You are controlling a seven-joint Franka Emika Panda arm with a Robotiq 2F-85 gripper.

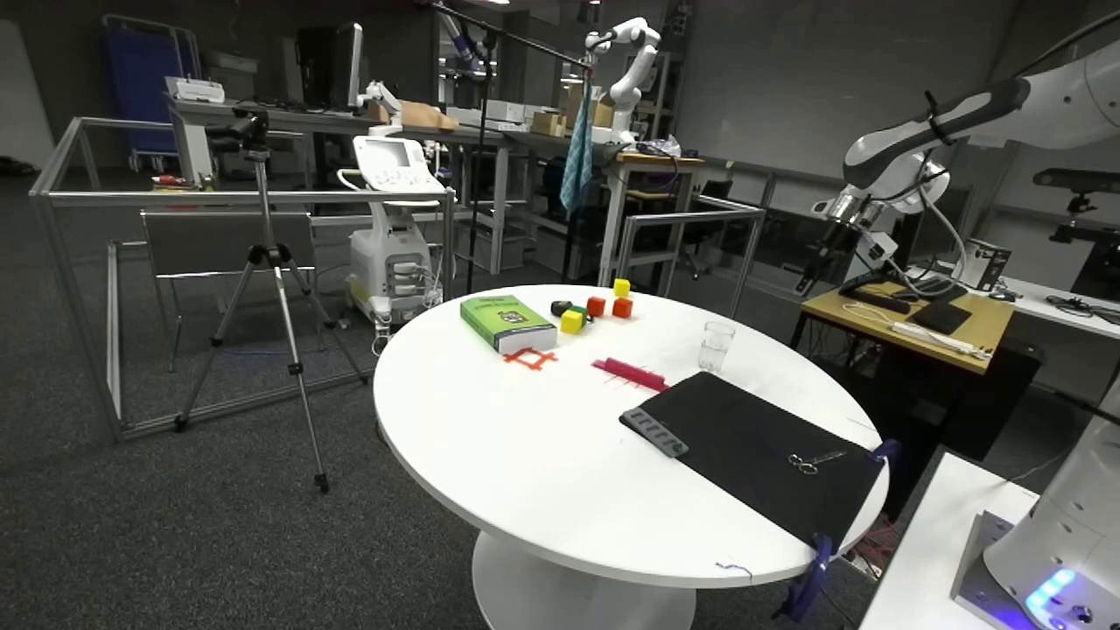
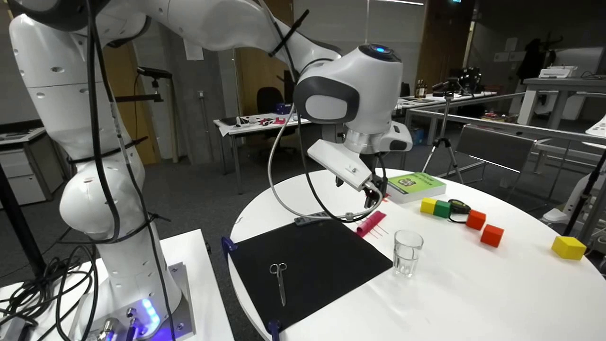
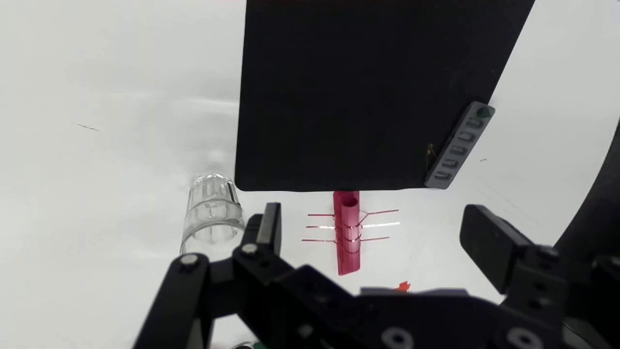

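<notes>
My gripper is open, its two black fingers wide apart with nothing between them. In the wrist view, a pink tube piece with thin wires (image 3: 348,232) lies on the table below, seen through the gap between the fingers. A clear glass (image 3: 212,215) stands left of it, partly overlapped by the left finger. The black mat (image 3: 372,99) has a grey slotted strip (image 3: 459,145) along its edge. Scissors (image 2: 279,282) rest on the mat in exterior view 2. From exterior view 1, the gripper (image 1: 814,268) hangs high, well clear of the tabletop.
Beyond the tube piece lies a green book (image 1: 509,324) with an orange-red frame (image 1: 530,358) at its corner. Several coloured blocks, such as a red one (image 2: 492,235) and a yellow one (image 2: 568,247), sit farther along. Blue clamps (image 1: 808,577) grip the table edge. The table's left front (image 1: 472,451) is bare.
</notes>
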